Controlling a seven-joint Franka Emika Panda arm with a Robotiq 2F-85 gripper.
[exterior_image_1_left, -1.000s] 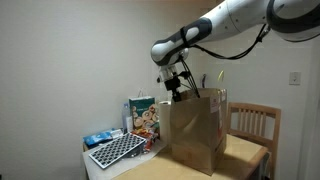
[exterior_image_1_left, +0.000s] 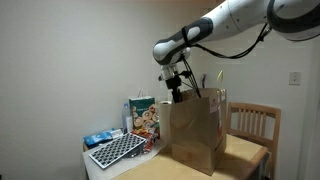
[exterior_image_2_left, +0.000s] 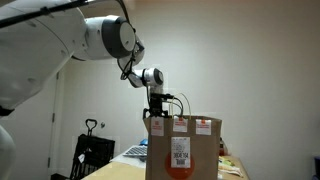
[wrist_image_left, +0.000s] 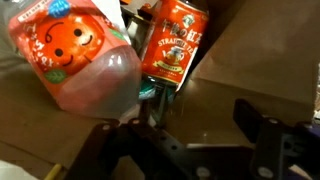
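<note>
A tall brown paper bag (exterior_image_1_left: 195, 132) stands on the table, its top open. My gripper reaches down into it, and the exterior views hide its fingertips behind the bag's wall. In the wrist view the dark fingers (wrist_image_left: 262, 138) stand apart, with a red can, something dark green and brown paper seen between them. A tea bottle with a red printed label lies just beyond the left finger. Beside it is a clear-and-red package (wrist_image_left: 82, 50) with a smiling face. Something dark green between can and left finger is too dim to name.
On the table left of the bag lies a white grid-like tray (exterior_image_1_left: 117, 149). A patterned bag (exterior_image_1_left: 143, 112) and a bottle (exterior_image_1_left: 127, 116) stand behind it. A wooden chair (exterior_image_1_left: 254, 122) is at the right. Bare tabletop shows in front.
The arm and the bag look nearly the same as a second ago, with at most a very slight shift of the arm at the bag's opening.
</note>
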